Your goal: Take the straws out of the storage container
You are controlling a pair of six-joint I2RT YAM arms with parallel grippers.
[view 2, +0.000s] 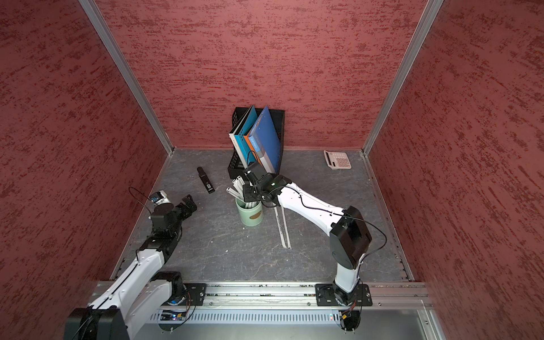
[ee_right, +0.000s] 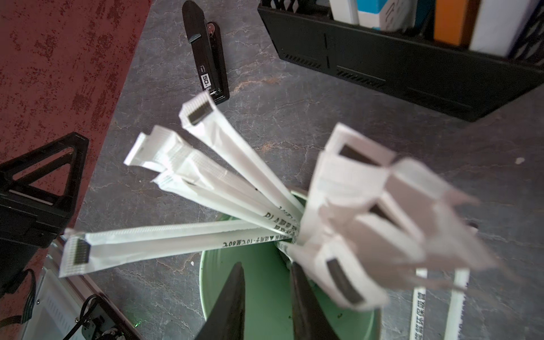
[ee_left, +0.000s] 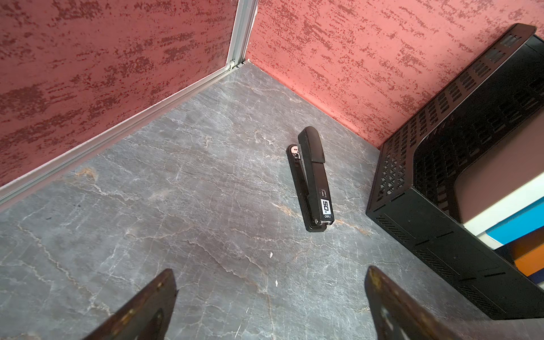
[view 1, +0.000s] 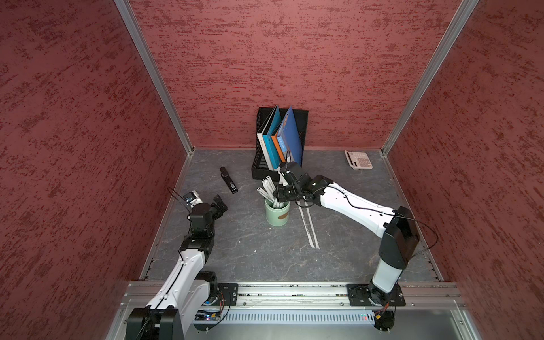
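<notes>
A pale green container [view 1: 277, 218] at the table's centre holds a bundle of paper-wrapped straws [ee_right: 243, 181]. My right gripper is over its mouth, fingers open and low in the right wrist view, with wrapped straws just beyond and right of them. Two wrapped straws [view 1: 310, 231] lie on the table right of the container. My left gripper stands open over the left of the table, nothing between its fingers.
A black file holder [view 2: 238, 164] with folders stands behind the container. A stapler [view 1: 229, 179] lies to the left, a calculator [view 1: 358, 160] at back right. The front of the table is mostly clear.
</notes>
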